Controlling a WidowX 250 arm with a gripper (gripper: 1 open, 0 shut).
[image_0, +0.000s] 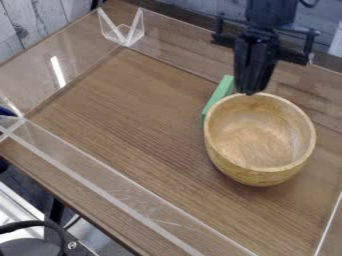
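A dark gripper (251, 70) reaches down from the top right, just above the back of a large tan wooden bowl (259, 143). Its fingertips are blurred and look close together; nothing shows clearly between them. A green stick-like object (217, 96) lies on the table behind the bowl's left side, partly hidden by it.
The wooden table (114, 125) is clear at the middle and left, inside transparent low walls. A small clear angular piece (120, 30) stands at the back left. Black cables lie at the bottom left.
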